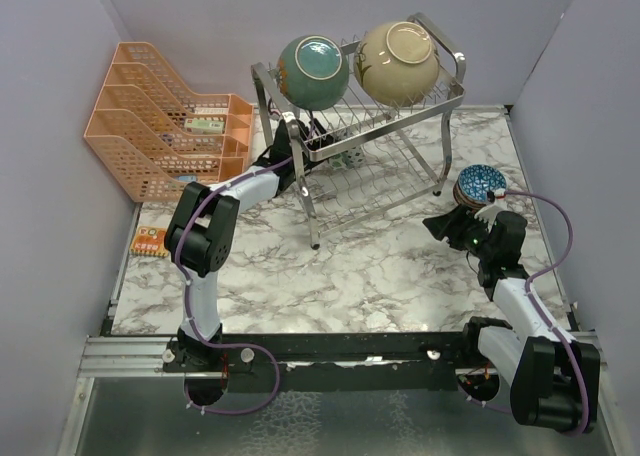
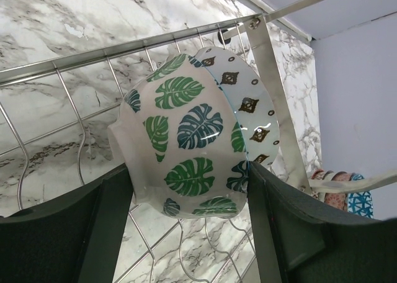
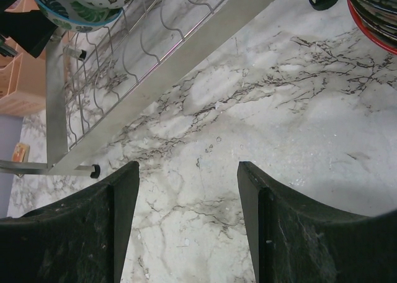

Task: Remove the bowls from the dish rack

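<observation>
A two-tier steel dish rack holds a teal bowl and a cream bowl on top. On its lower tier, my left gripper is shut on a white leaf-print bowl, with a diamond-patterned bowl behind it. In the top view the rack largely hides that gripper. My right gripper is open above the counter, empty, just left of a stack of bowls at the right.
A peach plastic organiser stands at the back left, with a small orange packet in front of it. The marble counter is clear in the front middle. Walls border both sides and the back.
</observation>
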